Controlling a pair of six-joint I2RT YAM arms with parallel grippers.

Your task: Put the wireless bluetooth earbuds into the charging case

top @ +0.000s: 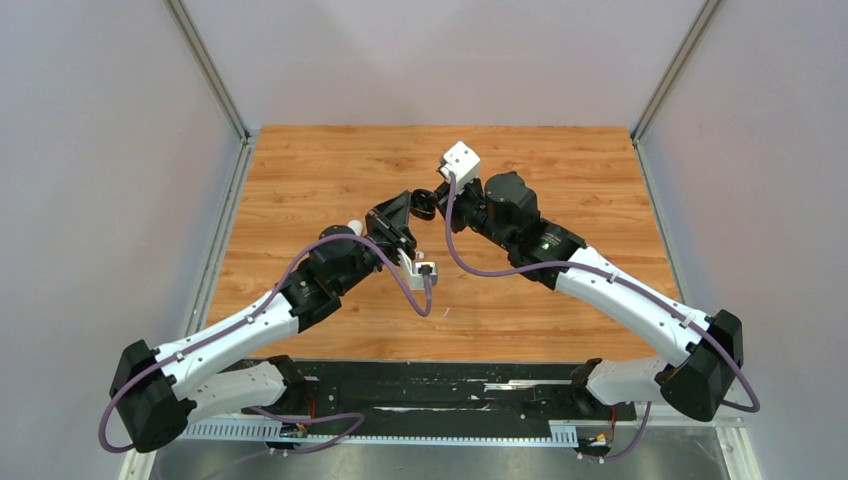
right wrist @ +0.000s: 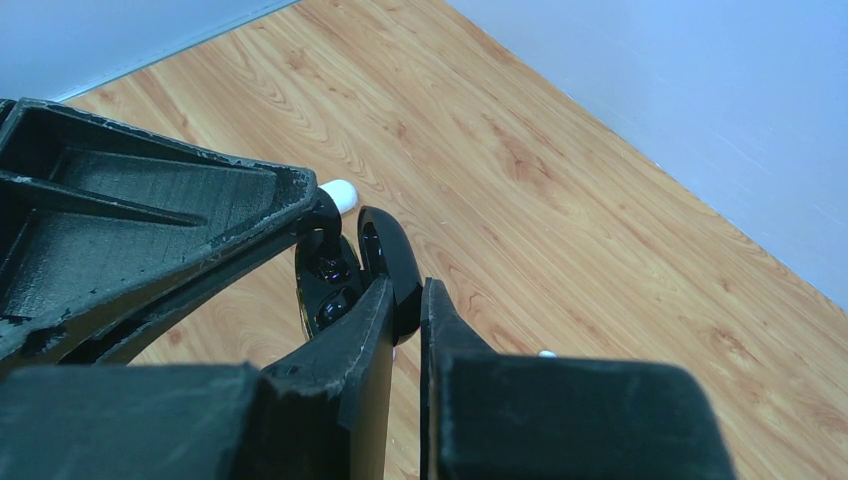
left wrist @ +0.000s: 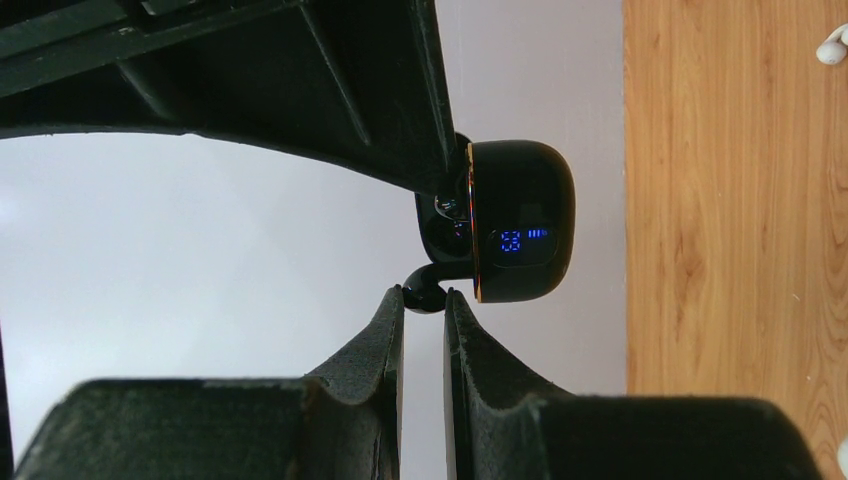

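Note:
The black charging case [top: 424, 206] is held up above the table between both arms, its two halves apart. A blue lit display shows on the case's outer face [left wrist: 535, 235] in the left wrist view. My right gripper is shut on one half of the case. My left gripper is shut on the rounded end of a black earbud [left wrist: 428, 283], whose stem reaches to the case's opening. Inside the case [right wrist: 318, 295], glossy round shapes show in the right wrist view. How deep the held earbud sits cannot be told, as the fingers cover part of it.
A white rounded object [top: 355, 227] lies on the wooden table [top: 540, 300] beside the left arm. A small white piece [right wrist: 547, 354] shows in the right wrist view. Most of the tabletop is bare; the two grippers are very close together.

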